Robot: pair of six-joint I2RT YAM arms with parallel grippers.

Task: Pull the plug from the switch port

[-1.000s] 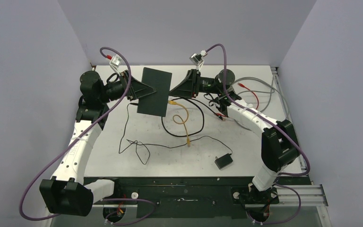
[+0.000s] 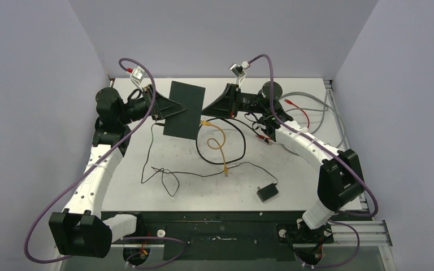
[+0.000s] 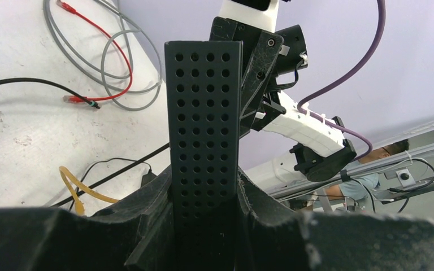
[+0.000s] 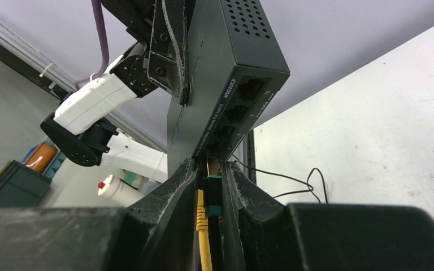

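Observation:
A flat dark switch [image 2: 185, 110] is held up over the table, its port face turned toward my right arm. My left gripper is shut on the switch's body; its perforated side rises between the fingers. In the right wrist view, a clear plug [image 4: 213, 169] with a teal collar [image 4: 213, 210] on a black cable is between the fingertips. My right gripper is shut on this plug, right at the lower end of the row of ports [image 4: 238, 114]. How far the plug's tip sits in the port is hidden.
Below, a yellow cable [image 2: 224, 156] and a looped black cable [image 2: 245, 145] lie on the white table [image 2: 130, 189]. A black power adapter [image 2: 267, 192] rests near the front edge. Grey cables [image 2: 343, 130] and a red-ended one [image 2: 298, 106] lie at the right.
My right arm has shifted slightly right and toward the front, its gripper staying beside the switch. The black loop has moved a little to the right. The switch has barely moved.

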